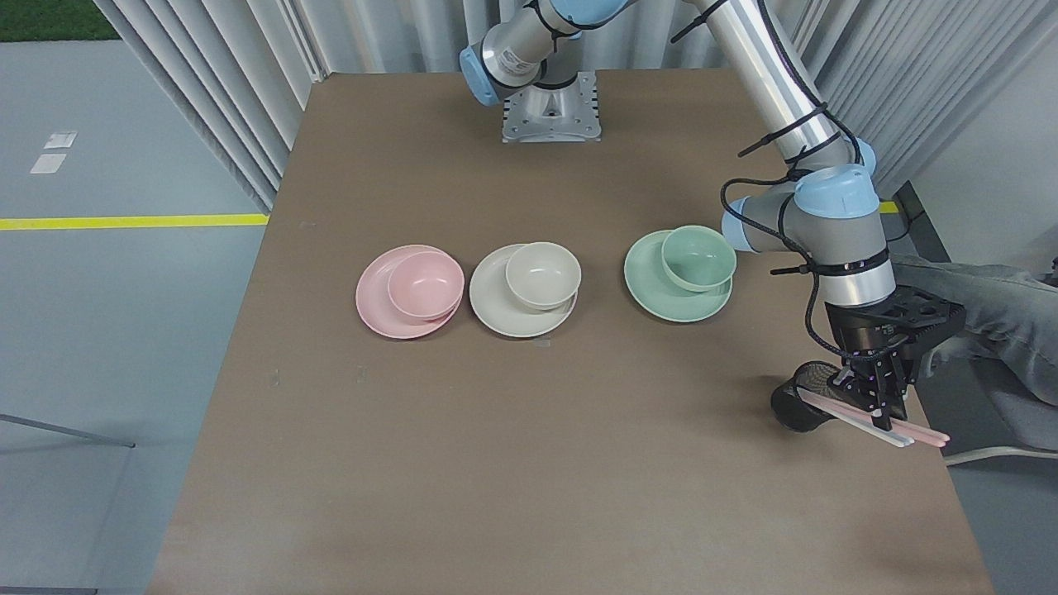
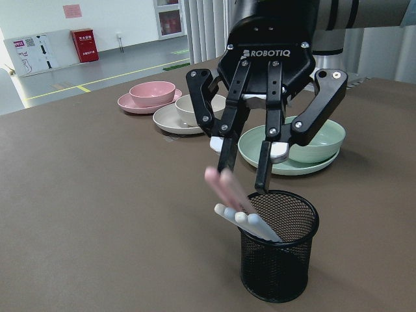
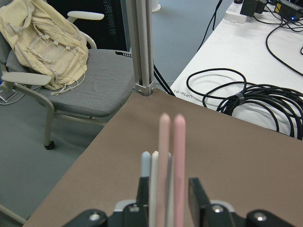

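A black mesh pen holder (image 2: 274,266) stands near the table's right edge, with pink chopsticks (image 3: 179,146) and white and pale blue chopsticks (image 2: 250,224) leaning out of it. My gripper (image 2: 244,179) is just over the holder, its fingers apart on either side of the pink chopsticks in the left view. In the wrist view the chopsticks rise between the fingers; whether these touch them is unclear.
A pink plate with bowl (image 1: 426,284), a white plate with bowl (image 1: 542,273) and a green plate with bowl (image 1: 698,259) stand mid-table. The front of the table (image 1: 526,466) is clear. A person's leg is beyond the right edge.
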